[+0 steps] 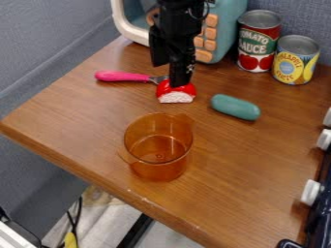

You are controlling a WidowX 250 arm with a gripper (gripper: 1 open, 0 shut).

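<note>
My black gripper (172, 70) hangs at the top centre, just above a red-and-white object (175, 93). The pink handle of a utensil (120, 76) lies to its left, reaching toward the red object. Whether the dark fingers are open or shut, or hold anything, I cannot tell. An orange translucent pot (158, 160) stands in the front middle. A teal cylinder (235, 108) lies right of the red object.
Two cans, a tomato one (257, 39) and a yellow one (296, 60), stand at the back right beside a toy microwave (226, 19). A dark appliance with white knobs (313, 203) lines the right edge. The left table is clear.
</note>
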